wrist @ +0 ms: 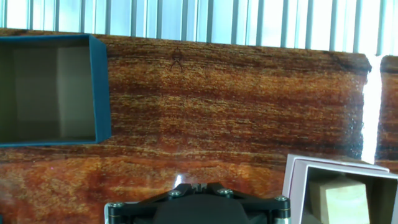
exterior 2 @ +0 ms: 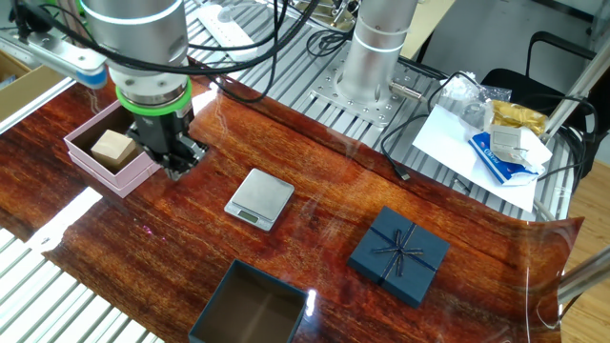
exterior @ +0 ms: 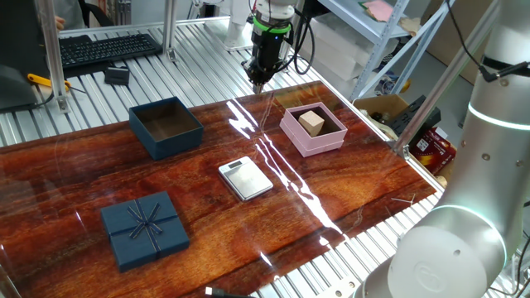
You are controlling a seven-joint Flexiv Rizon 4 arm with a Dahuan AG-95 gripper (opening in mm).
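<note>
My gripper (exterior: pixel 258 88) hangs in the air near the table's far edge in exterior view 1, with its fingertips close together and nothing visible between them. In the wrist view the gripper shows at the bottom edge. Beside it is an open pink box (exterior: pixel 313 145), holding a light wooden block (exterior: pixel 311 123). A silver scale (exterior: pixel 246 179) with nothing on it lies mid-table. An open dark blue box (exterior: pixel 166 128) appears empty, and its matching lid or closed box (exterior 2: pixel 399 255), topped with a bow, rests apart from it.
Bare wood tabletop (exterior: pixel 207 215) separates the boxes and the scale. A white sheet with packets, including a blue pack (exterior 2: pixel 502 159), lies beyond the table in exterior view 2. A cable end (exterior: pixel 217 292) reaches the near edge.
</note>
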